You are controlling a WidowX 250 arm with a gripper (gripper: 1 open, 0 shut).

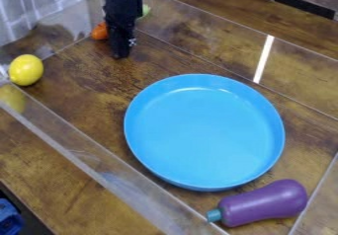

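Observation:
My black gripper [122, 43] hangs at the top centre-left of the camera view, beside a small orange object [101, 32] with something pale green behind it. The gripper looks shut, with nothing visible between its dark fingers, though they are small and hard to make out. A large blue plate [204, 130] lies in the middle right. A yellow lemon [26, 70] sits at the left, and a purple toy eggplant [262, 203] lies at the lower right.
A clear wall [93, 160] runs along the left and lower side. A blue object [7, 219] is at the bottom-left corner. The wooden surface between gripper and plate is clear.

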